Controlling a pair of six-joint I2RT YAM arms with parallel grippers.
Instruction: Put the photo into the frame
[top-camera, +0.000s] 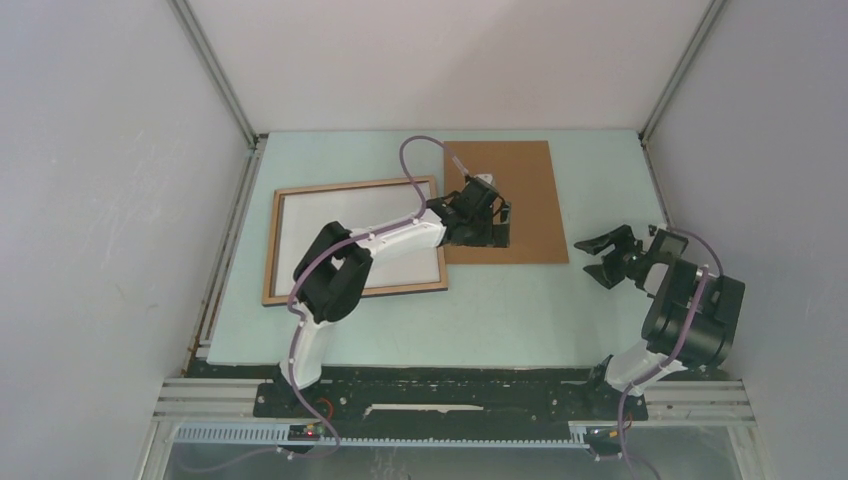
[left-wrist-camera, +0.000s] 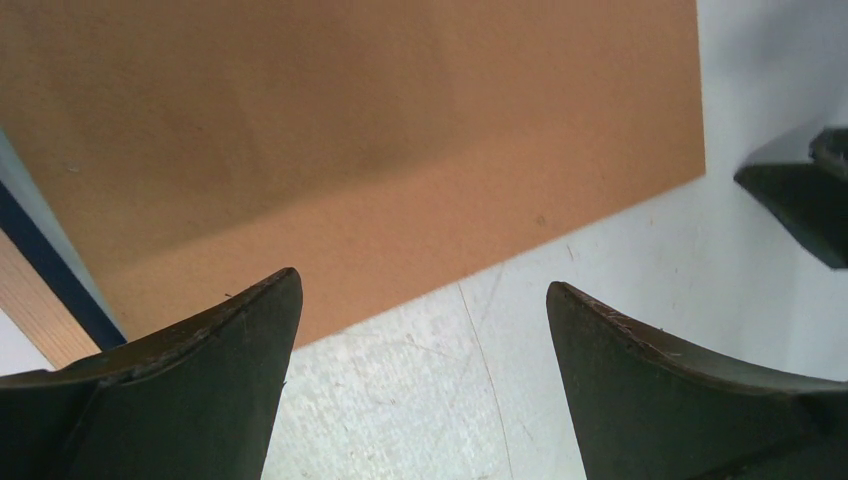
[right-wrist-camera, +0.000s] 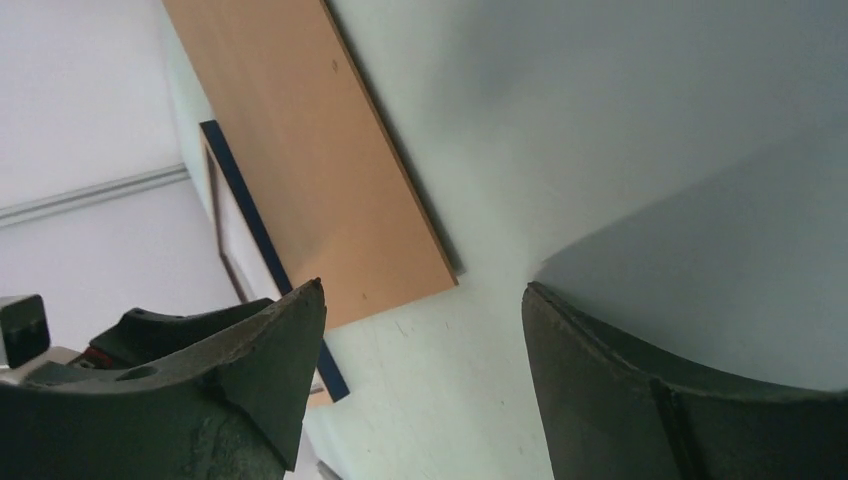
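Observation:
A brown backing board (top-camera: 520, 190) lies flat on the table, its left edge against the wooden frame (top-camera: 350, 184). The frame surrounds a white panel (top-camera: 315, 240); whether the photo is part of it, I cannot tell. Above the board hovers my left gripper (top-camera: 507, 225), open and empty, with brown surface and table showing between its fingers. Just past the board's right edge, my right gripper (top-camera: 584, 258) is open over bare table. From the right wrist view, a board corner (right-wrist-camera: 440, 275) shows between its fingers, apart from them.
My left arm (top-camera: 345, 265) crosses over the frame and hides part of it. Clear table (top-camera: 500, 320) stretches in front of the board and to its right. Walls (top-camera: 760, 180) close in the sides and back.

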